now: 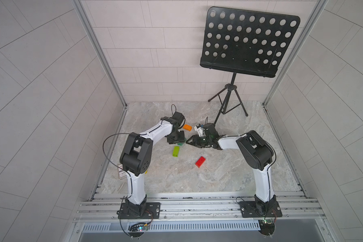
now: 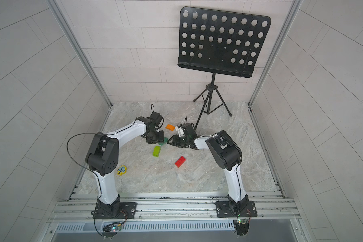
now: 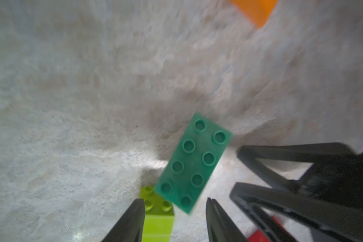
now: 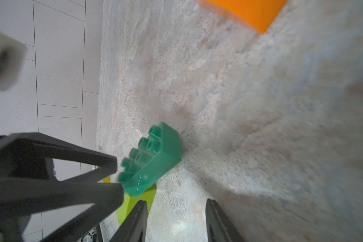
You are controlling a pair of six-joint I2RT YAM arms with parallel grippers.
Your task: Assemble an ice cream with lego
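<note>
A dark green brick (image 3: 193, 161) lies in the left wrist view partly over the end of a lime brick (image 3: 156, 225), between my two grippers; it looks tilted in the right wrist view. My left gripper is open above them, with its fingers spread either side of the lime brick's near end. My right gripper is low over the table just right of the green brick, open with nothing between its fingers. An orange brick (image 2: 170, 127) lies behind them, a red brick (image 2: 179, 161) in front to the right.
A yellow round piece with a printed design (image 2: 121, 169) lies by the left arm. A black music stand (image 2: 219, 40) stands at the back right, its legs near the right arm. The front middle of the table is mostly clear.
</note>
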